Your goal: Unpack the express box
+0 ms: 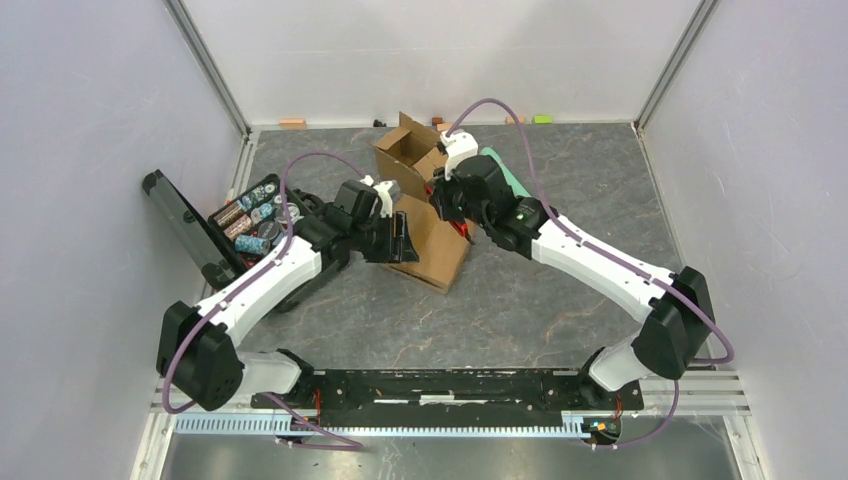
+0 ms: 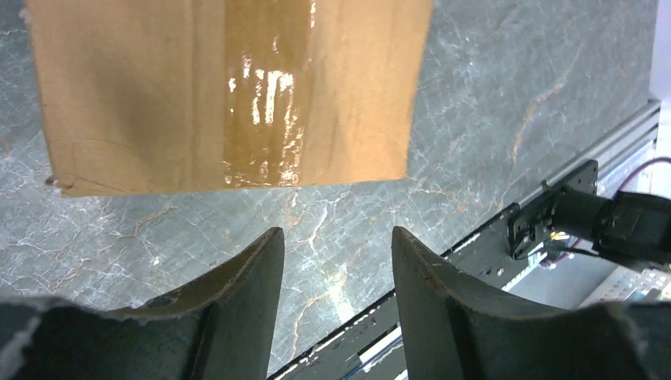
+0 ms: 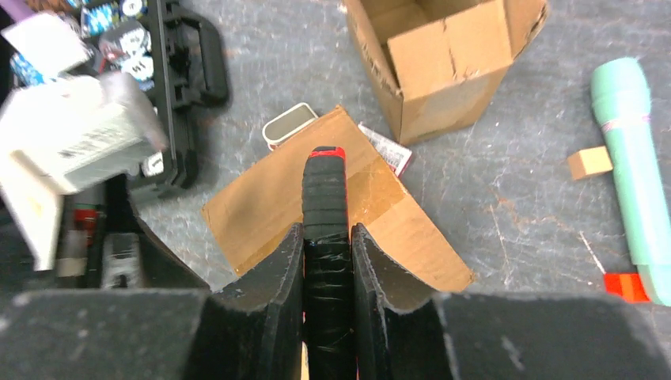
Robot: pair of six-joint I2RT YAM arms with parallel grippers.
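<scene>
The express box [image 1: 435, 248], brown cardboard, lies in the middle of the table, tilted to the table's edges. Glossy brown tape [image 2: 265, 95] runs along it in the left wrist view. My left gripper is open beside the box's edge, nothing between its fingers. Over the box's far right side, my right gripper [image 1: 445, 200] is shut on a black-and-red tool [image 3: 326, 206], which points past the fingertips. The tool's lower part, between the fingers, is hidden, and whether it touches the box cannot be told.
An open empty carton [image 3: 451, 79] stands behind the box. To the left is an open black case [image 1: 262, 215] with several stacks of poker chips. A mint-green tube [image 3: 629, 150] and a small wooden block [image 3: 589, 163] lie right. The front right table is clear.
</scene>
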